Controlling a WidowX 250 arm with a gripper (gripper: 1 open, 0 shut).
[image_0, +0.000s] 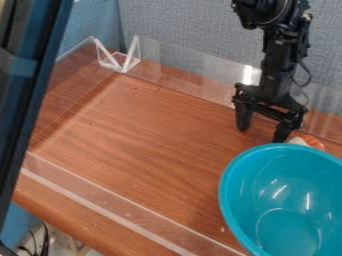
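Observation:
My black gripper (262, 124) hangs at the back right of the wooden table, its fingers spread open with no object visible between them. Just behind the rim of a large turquoise bowl (278, 225), below the gripper's right finger, a small red and white object (307, 142) is partly hidden by the bowl. The bowl takes up the lower right of the view.
A clear plastic barrier runs along the table edges, with a white angled bracket (118, 57) at the back left corner. The left and middle of the tabletop are clear. A dark post (27, 70) borders the left.

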